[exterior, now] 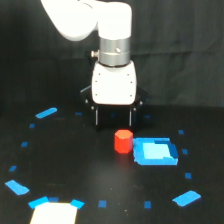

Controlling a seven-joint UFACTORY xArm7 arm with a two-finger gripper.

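Observation:
A small red block rests on the dark table, close against the left side of a blue-edged tray with a pale middle. From the white arm above, my gripper points down, behind and a little above the red block in the camera view. Its dark fingers blend into the black background, so how far apart they stand is unclear. The red block sits on the table, visibly apart from the white hand.
Blue tape strips lie around the table, one at the right front and one at the left. A pale square object is cut off at the front edge. Left of the red block, the surface is mostly clear.

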